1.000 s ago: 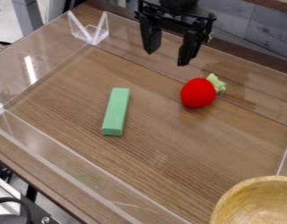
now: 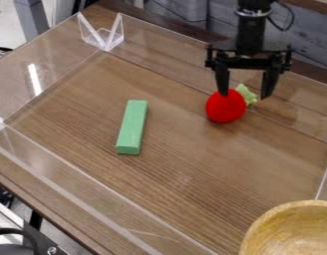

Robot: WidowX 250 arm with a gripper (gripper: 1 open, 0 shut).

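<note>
My black gripper (image 2: pixel 245 68) is at the top right, hanging with its fingers open just above a red round object (image 2: pixel 223 107). A small green and white piece (image 2: pixel 247 96) lies right behind the red object, partly hidden by it. A green bar (image 2: pixel 132 127) lies on the wooden table at the centre left, well apart from the gripper.
A clear V-shaped plastic piece (image 2: pixel 103 30) stands at the back left. The rim of a tan bowl (image 2: pixel 279 219) shows at the bottom right. The table's left edge runs along the lower left. The middle foreground is clear.
My gripper has moved down and to the right, now over the red object and the piece behind it. The objects on the table look unmoved.
</note>
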